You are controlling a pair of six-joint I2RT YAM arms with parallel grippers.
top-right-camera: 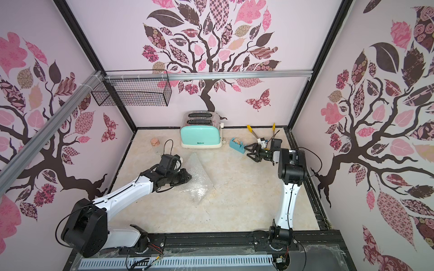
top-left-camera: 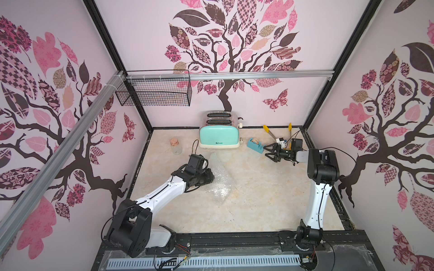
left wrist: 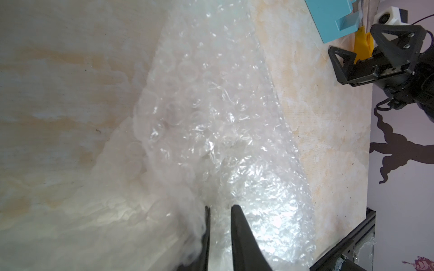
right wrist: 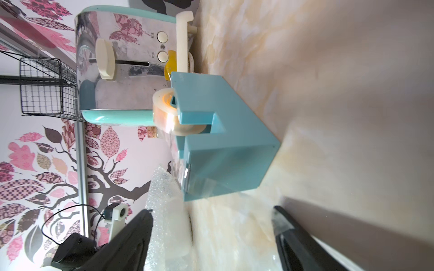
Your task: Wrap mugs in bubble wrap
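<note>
Clear bubble wrap (top-left-camera: 221,183) lies as a folded bundle on the left half of the table, large in the left wrist view. My left gripper is nearly closed at its near side, shut on a fold of the bubble wrap. No mug can be made out; the wrap may hide one. A blue tape dispenser (right wrist: 230,149) with a tape roll (right wrist: 165,110) stands at the back. My right gripper is open just right of the dispenser, apart from it, its fingers spread and no solid object between them.
A turquoise toaster (top-left-camera: 219,135) stands by the back wall, left of the dispenser. A jar with a pinkish top (top-left-camera: 175,145) is at the back left. Yellow-ended utensils (top-left-camera: 266,129) stand behind my right gripper. Front and right of the table are bare.
</note>
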